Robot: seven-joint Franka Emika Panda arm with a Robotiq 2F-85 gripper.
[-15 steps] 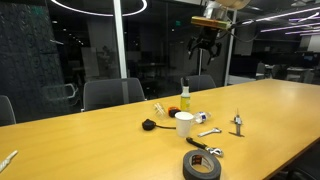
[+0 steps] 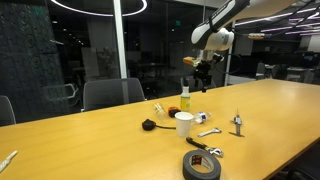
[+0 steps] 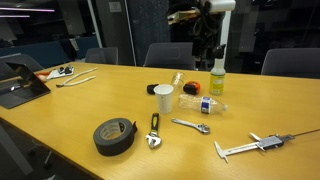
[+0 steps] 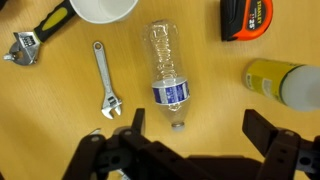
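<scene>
My gripper is open above the table, its two dark fingers wide apart with nothing between them. In the wrist view a clear plastic bottle with a blue label lies on its side, its cap end pointing toward the gap between the fingers. From the second exterior view, the gripper hangs well above the tabletop, near the upright yellow-green spray bottle. That bottle shows at the right in the wrist view. A white cup stands left of the clear bottle.
Around the bottle lie an adjustable wrench, a second wrench with a black and yellow handle, an orange tape measure, a black tape roll and calipers. The table's right side is clear.
The arm and gripper have come down toward the table over the last second. The objects on the table have not moved.
</scene>
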